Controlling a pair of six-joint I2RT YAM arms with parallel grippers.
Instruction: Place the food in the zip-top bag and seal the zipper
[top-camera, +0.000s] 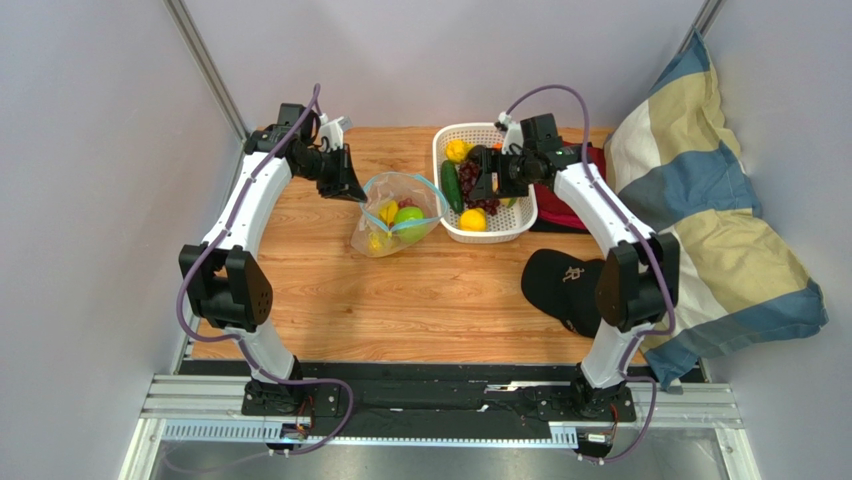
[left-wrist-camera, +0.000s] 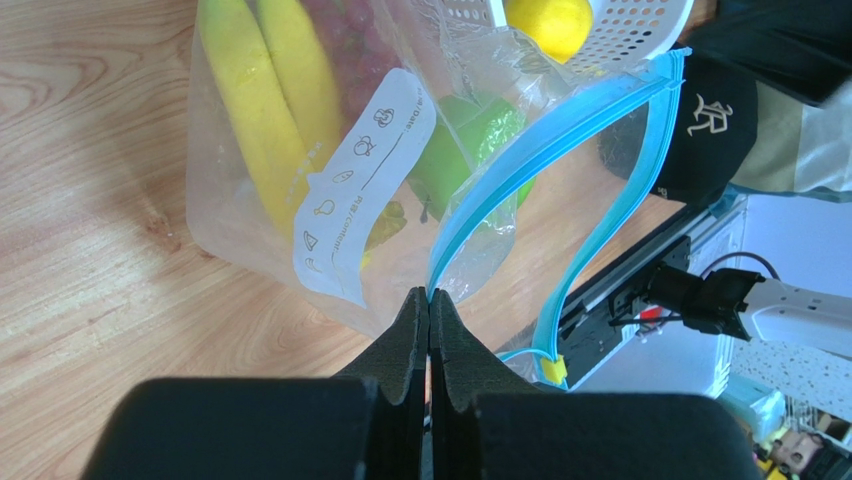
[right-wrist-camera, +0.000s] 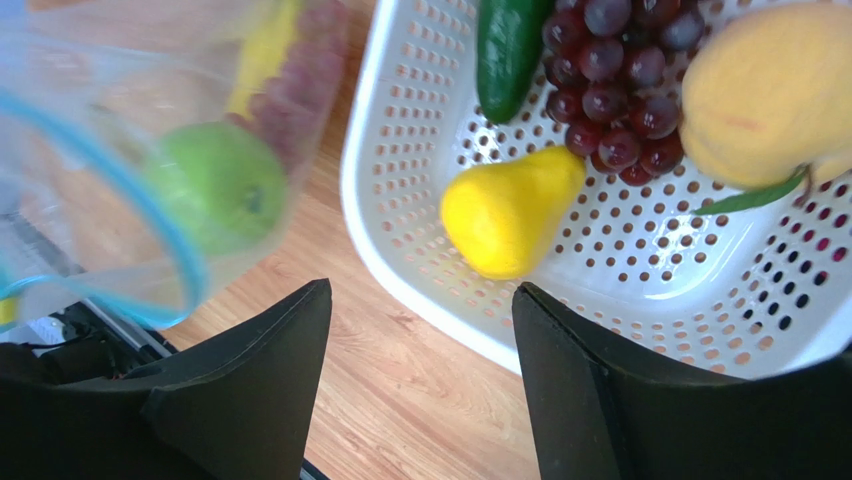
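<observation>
The clear zip bag (top-camera: 398, 240) holds bananas (left-wrist-camera: 260, 120), a green fruit (right-wrist-camera: 215, 185) and red grapes (left-wrist-camera: 355, 40); its blue zipper edge stands open. My left gripper is shut at that edge; whether it pinches the thin film is hard to tell. My right gripper is above the basket (right-wrist-camera: 385, 180), fingers apart, with nothing visible between them. A yellow fruit (right-wrist-camera: 510, 210) lies below it in the basket, beside a cucumber (right-wrist-camera: 510, 50), dark grapes (right-wrist-camera: 620, 110) and a peach-like fruit (right-wrist-camera: 760, 90).
A black cap (top-camera: 555, 285) lies at the front right, a red cloth (top-camera: 570, 210) behind it, and a striped pillow (top-camera: 715, 250) along the right side. The table's front middle (top-camera: 400, 310) is clear.
</observation>
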